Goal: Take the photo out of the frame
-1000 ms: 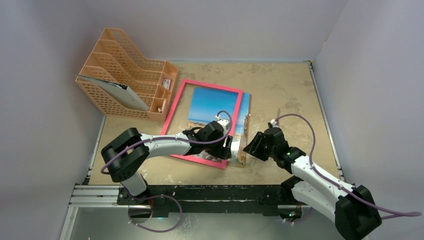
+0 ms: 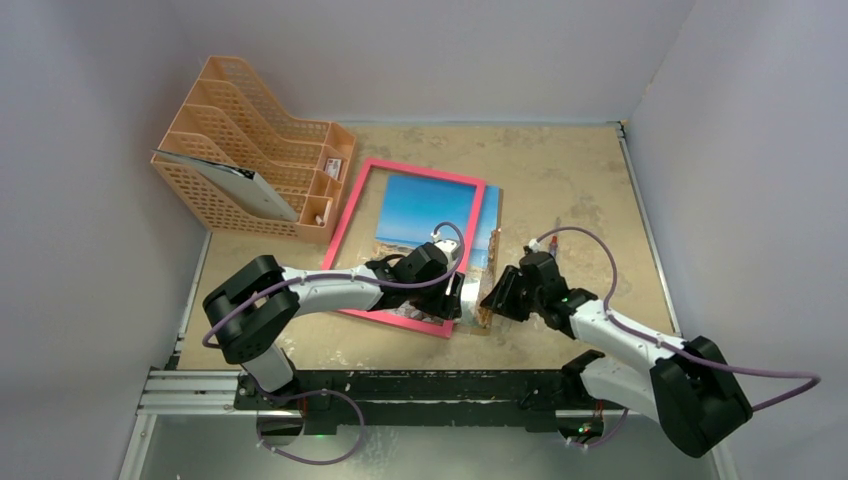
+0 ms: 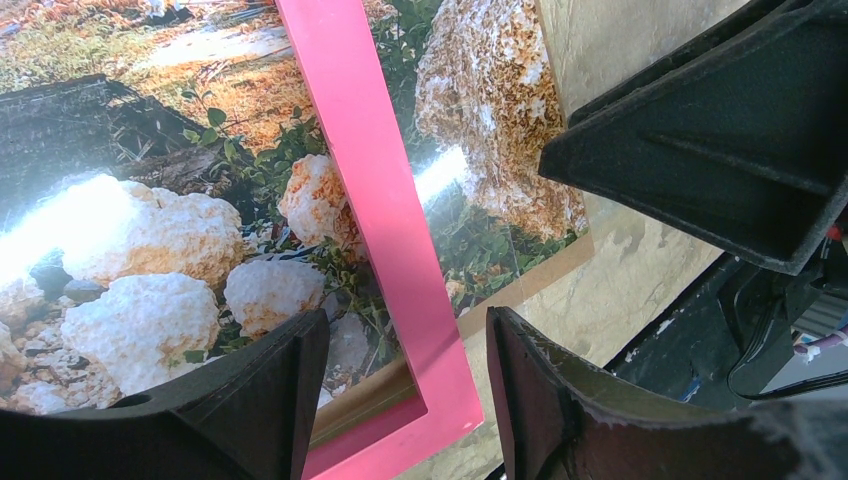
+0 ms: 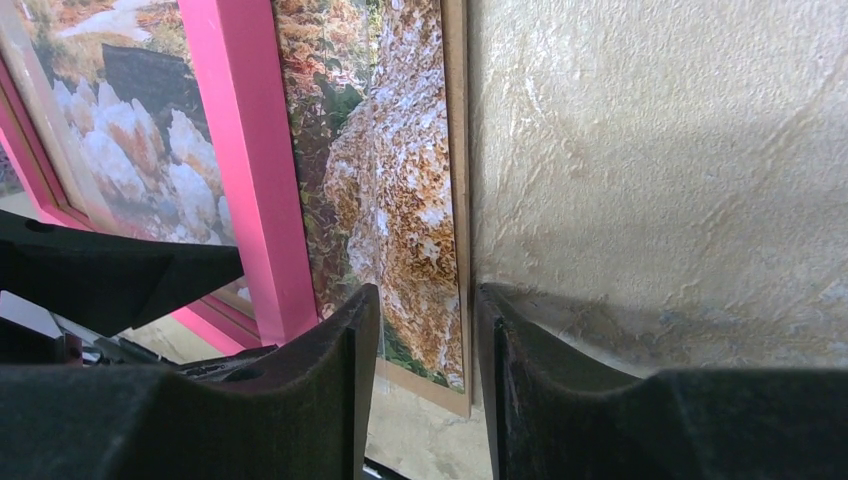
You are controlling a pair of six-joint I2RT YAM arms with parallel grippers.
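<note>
A pink frame (image 2: pixel 425 172) lies on the table over a beach photo (image 2: pixel 418 208), whose backing sticks out past the frame's right side. My left gripper is open above the frame's near right corner, its fingers either side of the pink bar. My right gripper is open low at the photo board's right edge (image 4: pixel 458 230), one fingertip over the photo strip and the other just outside the edge. A clear sheet edge runs along that strip.
An orange organiser (image 2: pixel 260 140) with a folder stands at the back left. The table (image 2: pixel 570 180) is largely clear at the back right. A thin object lies behind my right arm. Walls border the sides.
My right gripper has moved left and slightly toward the near edge, onto the photo board's edge. The left arm, frame and photo have not visibly moved.
</note>
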